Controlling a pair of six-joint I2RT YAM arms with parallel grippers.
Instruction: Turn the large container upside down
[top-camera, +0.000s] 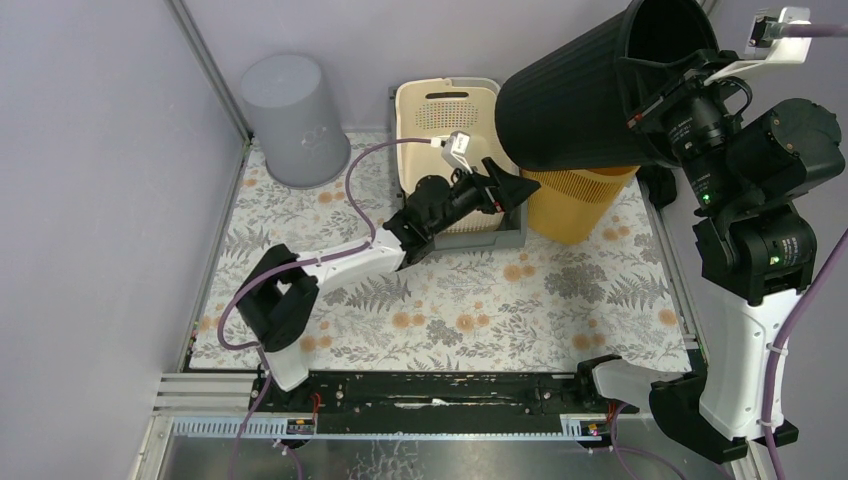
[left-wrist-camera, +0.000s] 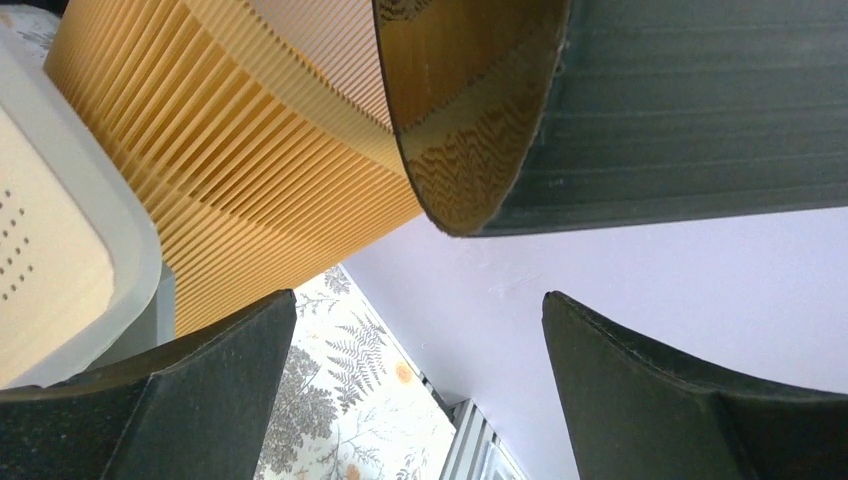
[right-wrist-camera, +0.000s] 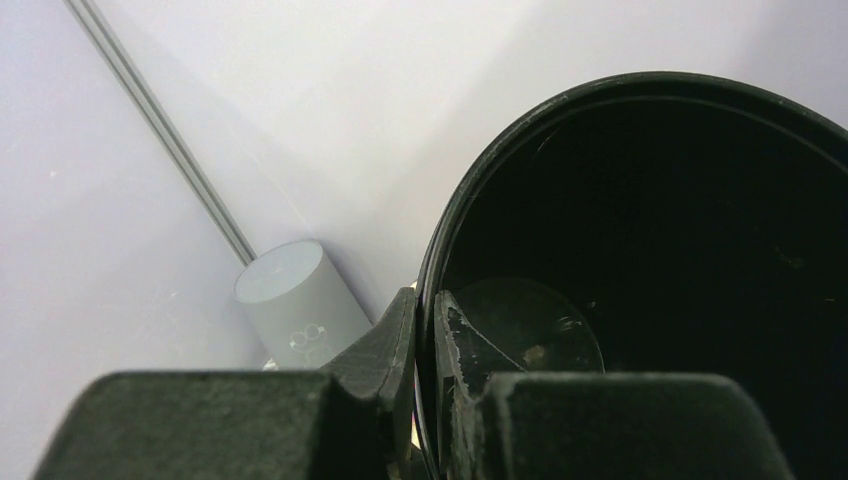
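A large black ribbed container hangs tilted on its side above the yellow bin, its mouth toward the upper right and its closed base toward the left. My right gripper is shut on its rim, one finger inside the wall and one outside. My left gripper is open, below and left of the container's base, with no contact visible. In the left wrist view, the base edge of the container is above the parted fingers, and nothing lies between them.
The yellow ribbed bin stands under the black container. Beside it, a cream perforated basket sits in a grey crate. An upturned grey bucket is at the back left. The patterned table is clear at its front.
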